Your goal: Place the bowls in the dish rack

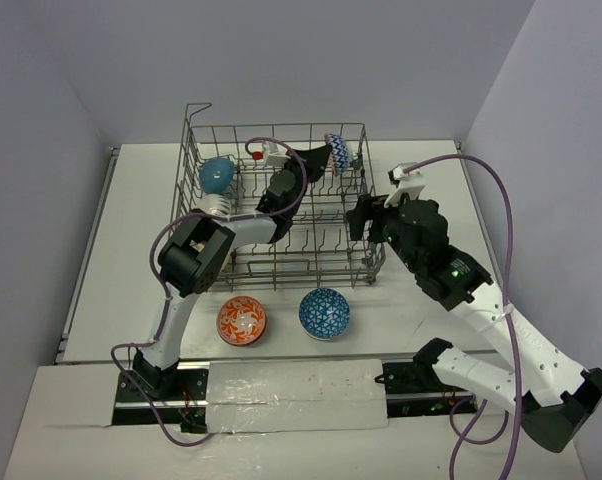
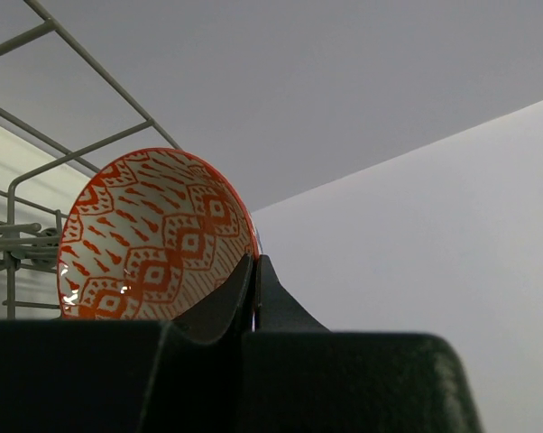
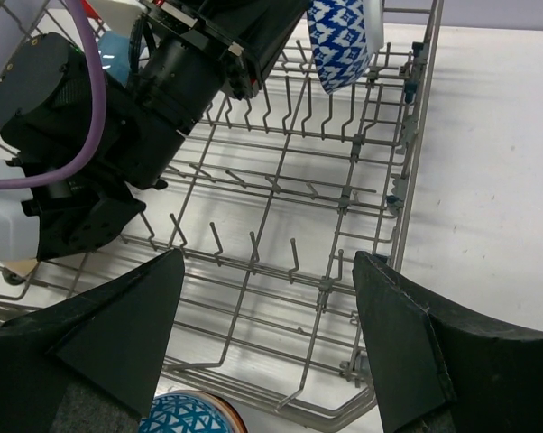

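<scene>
My left gripper (image 1: 324, 155) is shut on the rim of a bowl with blue zigzags outside (image 1: 337, 150) and orange pattern inside (image 2: 145, 234), held upright on edge at the back right of the dish rack (image 1: 311, 260). My right gripper (image 1: 366, 215) stands open and empty at the rack's right side. A teal bowl (image 1: 217, 175) and a pale item (image 1: 217, 205) stand in the rack's left part. An orange bowl (image 1: 241, 320) and a blue patterned bowl (image 1: 323, 313) lie on the counter before the rack.
The rack's middle and front tines are empty in the right wrist view. Bare counter (image 1: 121, 250) lies left and right of the rack, with grey walls around the back and sides.
</scene>
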